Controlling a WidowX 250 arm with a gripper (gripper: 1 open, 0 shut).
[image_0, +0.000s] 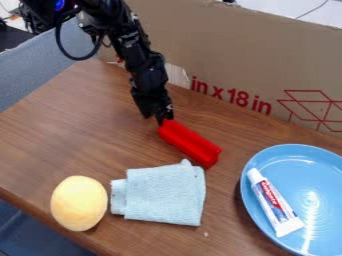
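Note:
My black gripper (158, 110) is low over the wooden table, its tips at the upper-left end of a red block lying diagonally. Whether the fingers are open or closed on it is hard to see. A folded light-blue cloth (158, 195) lies in front, with a yellow rounded object (79, 203) to its left. On the right, a blue plate (321, 175) holds a toothpaste tube (273, 201).
A cardboard box wall (241, 55) runs along the back of the table (60, 130). The left part of the tabletop is clear, with a grey-blue surface beyond its edge.

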